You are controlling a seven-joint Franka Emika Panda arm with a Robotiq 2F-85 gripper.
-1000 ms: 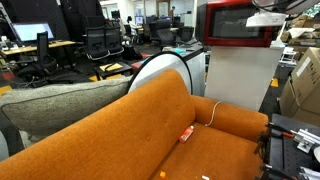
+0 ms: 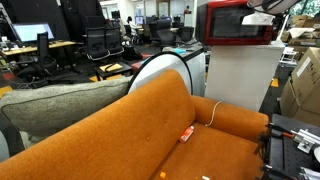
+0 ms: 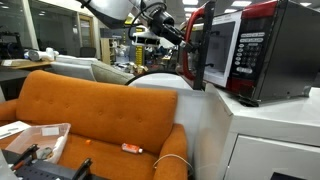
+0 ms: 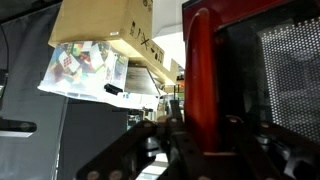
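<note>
The red microwave stands on a white cabinet with its door swung open. Its red-edged door juts out toward the arm, and my gripper is at the door's outer edge. In the wrist view, the red edge of the door runs down between the fingers, and my gripper is shut on it. From the first exterior view the door faces the camera, with the gripper at its right side. The white inside of the microwave is plainly visible in the second exterior view.
Below stands the white cabinet. An orange sofa fills the space to the left, with a small red-and-white item on its seat. Cardboard boxes and a clear bin appear above the gripper in the wrist view.
</note>
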